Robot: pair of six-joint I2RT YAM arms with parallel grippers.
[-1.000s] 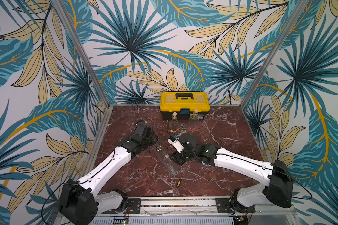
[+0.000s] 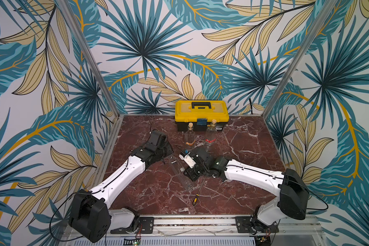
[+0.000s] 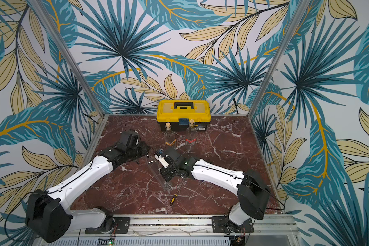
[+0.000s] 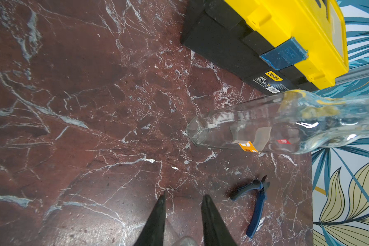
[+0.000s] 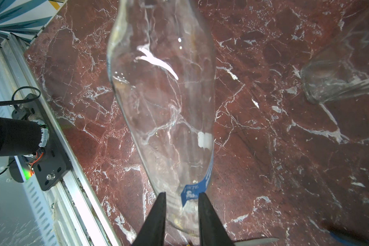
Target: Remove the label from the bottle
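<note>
A clear glass bottle [image 5: 164, 94] stretches slantwise between my two grippers, its body towards the right one. In the left wrist view its mouth [image 4: 187, 242] shows between the fingers of my left gripper, which is shut on the neck end. A blue piece of label [image 5: 192, 191] clings low on the bottle's side, with a small whitish patch [image 5: 205, 140] further up. My right gripper stands part open, its fingertips close by the blue label, one on each side in view. Whether they touch the glass cannot be told.
Two corked bottles [image 2: 190, 137] [image 2: 211, 135] stand before the yellow-and-black toolbox [image 2: 201, 112]. Blue-handled pliers [image 4: 256, 205] lie beyond my right gripper. A screwdriver [image 2: 195, 198] lies near the front, close to the bottle's base. Marble table [image 2: 246, 196] is bare at the right front.
My right gripper has moved left and over the bottle's lower body. The left arm has shifted slightly, while the bottle stays in nearly the same place.
</note>
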